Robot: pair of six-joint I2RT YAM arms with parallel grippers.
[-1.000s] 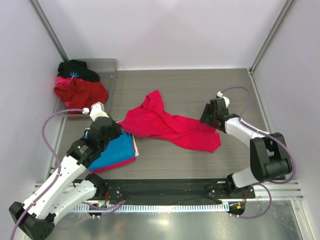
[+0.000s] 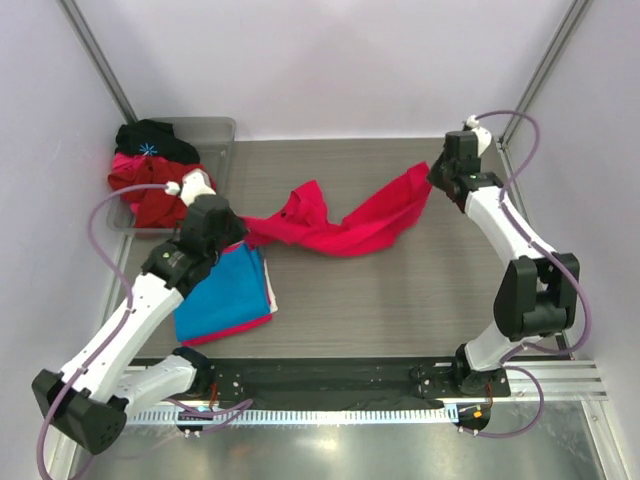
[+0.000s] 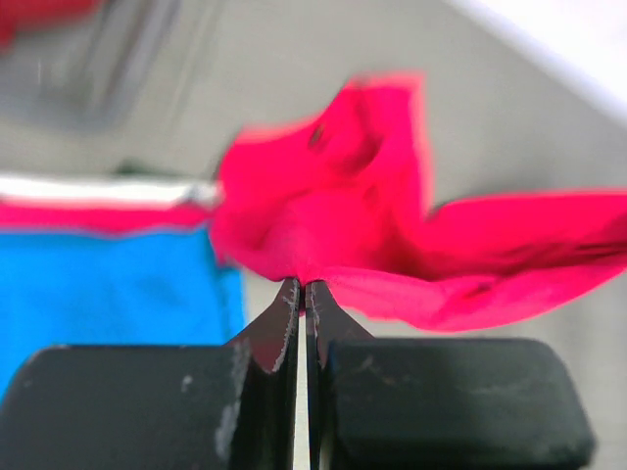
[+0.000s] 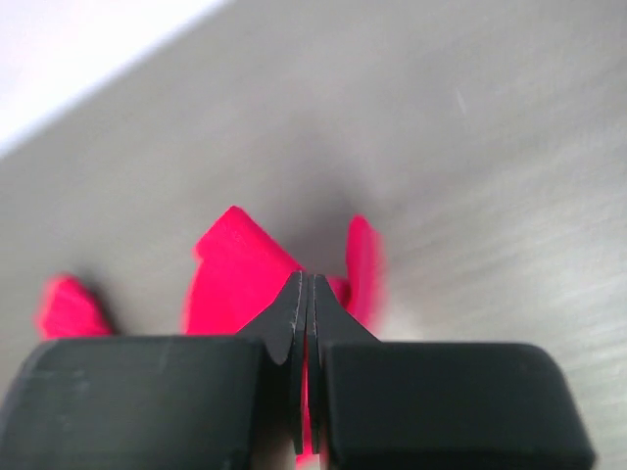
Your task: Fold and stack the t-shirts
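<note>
A red t-shirt (image 2: pixel 340 232) stretches across the middle of the table between my grippers. My left gripper (image 2: pixel 236 232) is shut on its left end, seen pinched at the fingertips (image 3: pixel 304 286) in the left wrist view. My right gripper (image 2: pixel 438 174) is shut on the right end, lifted toward the back right; the cloth hangs below the fingers (image 4: pixel 306 294) in the right wrist view. A folded stack with a blue shirt (image 2: pixel 220 292) on top, red and white edges showing, lies at the front left, partly under my left arm.
A grey bin (image 2: pixel 210 130) at the back left holds black, pink and dark red clothes. The table (image 2: pixel 380 310) is otherwise bare at the front middle and along the back. White walls border the sides and back.
My right gripper has moved up and toward the back, drawing the right end of the red t-shirt with it. My left gripper has shifted slightly toward the back, still at the shirt's left end.
</note>
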